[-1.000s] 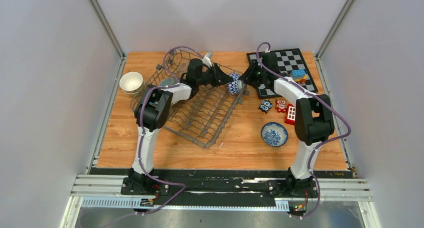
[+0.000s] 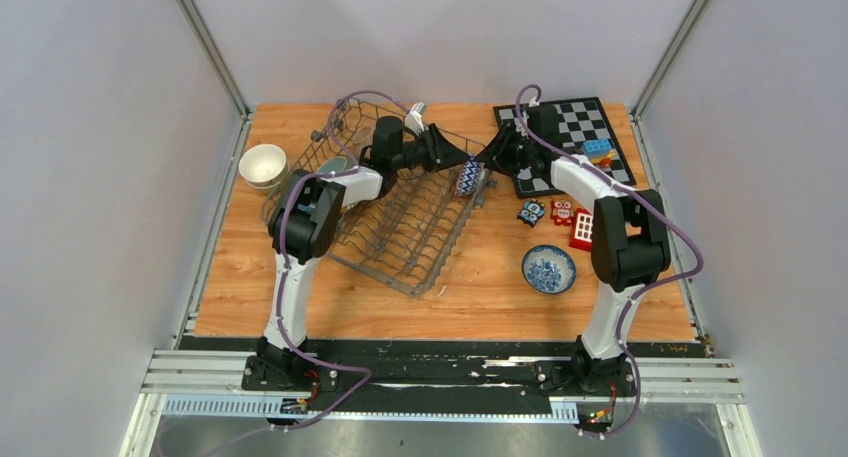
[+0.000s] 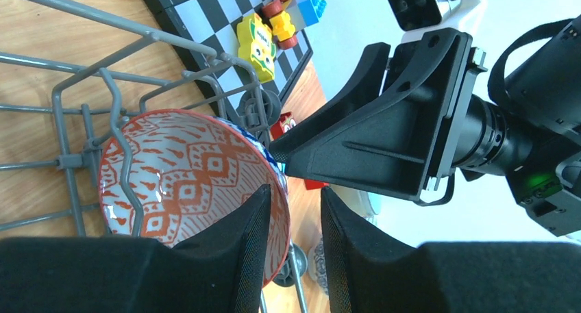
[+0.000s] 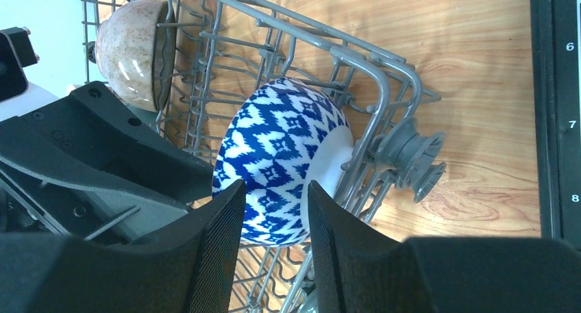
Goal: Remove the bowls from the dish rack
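Note:
A blue-and-white patterned bowl (image 4: 281, 148) stands on its side at the right end of the wire dish rack (image 2: 400, 232). Its orange-patterned inside (image 3: 185, 169) faces the left wrist camera. My left gripper is open, its two fingertips apart at the bowl's rim. From the other side, my right gripper is at the bowl's outer wall with its fingers part open. Whether either touches the bowl is hard to tell. A speckled beige bowl (image 4: 137, 53) sits farther along in the rack, and a greenish one (image 2: 334, 165) is partly hidden by the left arm.
Stacked white bowls (image 2: 263, 165) stand left of the rack. A blue-and-white bowl (image 2: 549, 269) lies on the table at right, near small red (image 2: 562, 213) and blue toys (image 2: 531, 213). A chessboard (image 2: 570, 127) fills the back right. The front of the table is clear.
Between the grippers, the patterned bowl has tilted and turned slightly, showing a narrower side from above. The left gripper has shifted a little to the right; the right arm is almost still.

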